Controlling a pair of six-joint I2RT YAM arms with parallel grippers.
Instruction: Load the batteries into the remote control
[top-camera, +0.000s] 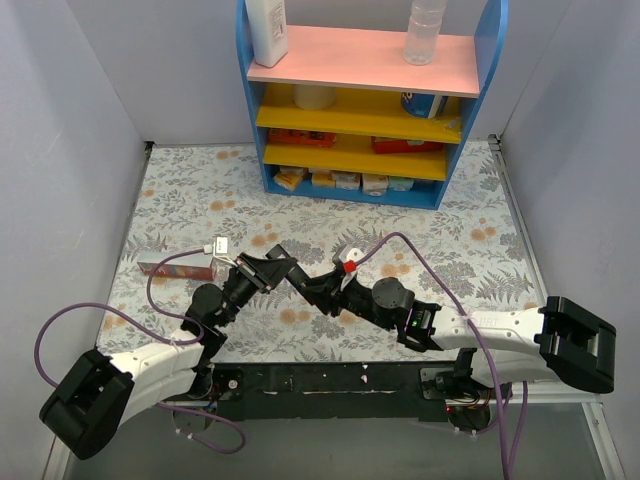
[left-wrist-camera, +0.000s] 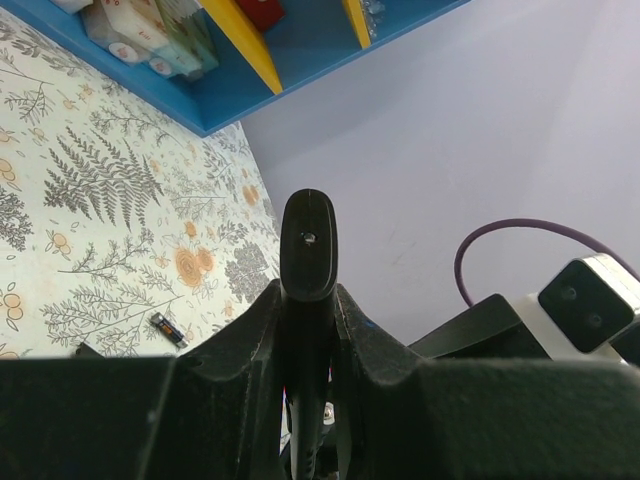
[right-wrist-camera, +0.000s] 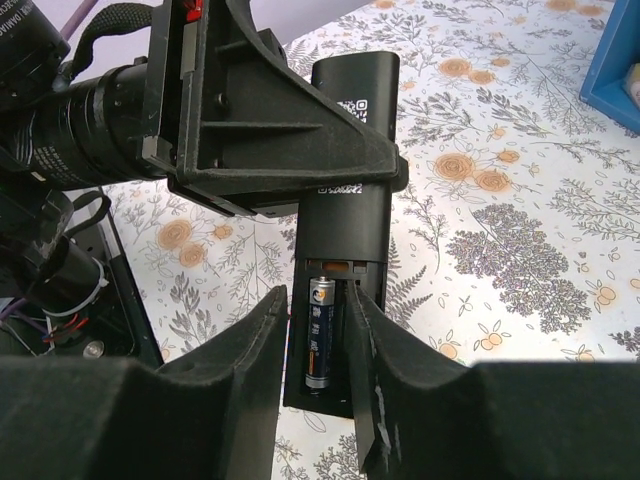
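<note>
My left gripper (top-camera: 278, 270) is shut on the black remote control (right-wrist-camera: 346, 235), holding it above the table with its back and open battery bay toward the right wrist camera. One battery (right-wrist-camera: 320, 335) lies lengthwise in the left slot of that bay, metal tip toward the remote's middle. What I see of the right slot looks dark, and a finger partly covers it. Open a little, my right gripper has its fingertips on either side of the battery; contact cannot be made out. On the table lies another battery (left-wrist-camera: 168, 330).
A shelf unit (top-camera: 355, 125) with bottles, boxes and packets stands at the back. A long box (top-camera: 176, 266) lies on the left of the table, behind the left arm. The patterned table (top-camera: 440, 240) is clear at the right.
</note>
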